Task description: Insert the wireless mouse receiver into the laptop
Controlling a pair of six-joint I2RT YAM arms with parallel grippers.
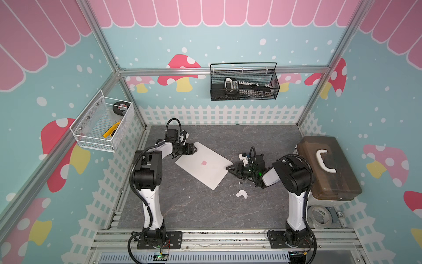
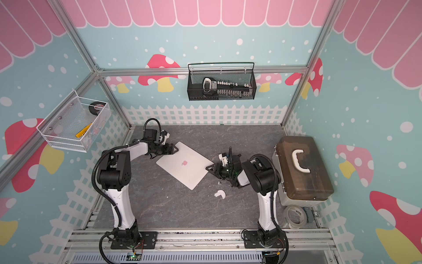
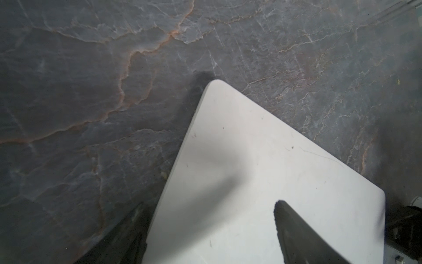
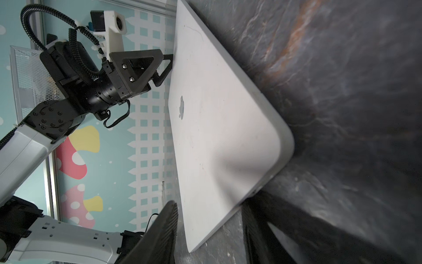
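Note:
The closed silver laptop [image 1: 204, 165] lies slantwise on the table, lid up. At its far left corner, my left gripper [image 1: 194, 149] is open; in the left wrist view the lid shows between its spread fingers. My right gripper [image 1: 230, 168] is at the laptop's right corner. In the right wrist view its fingers [image 4: 164, 224] stand partly apart, with a laptop edge [image 4: 263, 178] running just beyond them; whether they touch it I cannot tell. A tiny object [image 1: 240, 182] lies near the right gripper, too small to identify. I cannot make out the receiver for certain.
A white crescent-shaped object [image 1: 242, 194] lies in front of the right gripper. A brown-lidded box [image 1: 307, 154] and a roll of tape [image 1: 319, 216] stand at the right. Front and back table areas are mostly clear.

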